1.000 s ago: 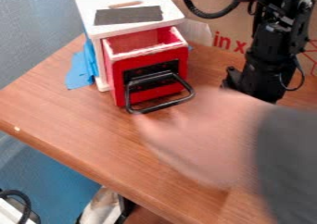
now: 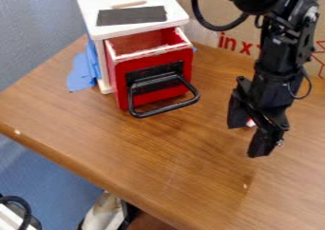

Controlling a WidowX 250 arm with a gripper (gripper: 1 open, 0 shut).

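My black gripper [image 2: 254, 127] hangs low at the right of the table, angled downward, with a small pinkish-red bit showing by its fingers; whether it holds that, or is open or shut, is unclear. To its left stands a small white cabinet carrying a dark grey slab, with a red drawer pulled open, a black handle [image 2: 178, 105] on its front.
Blue tape [image 2: 82, 72] lies left of the white cabinet. Cardboard [image 2: 226, 39] stands at the back. The wooden table [image 2: 127, 158] is clear in front; its edge drops off at lower left.
A blurred hand that swept the foreground and was at the right in front of my arm is gone from view. My gripper has shifted slightly, and is lower than a second ago.
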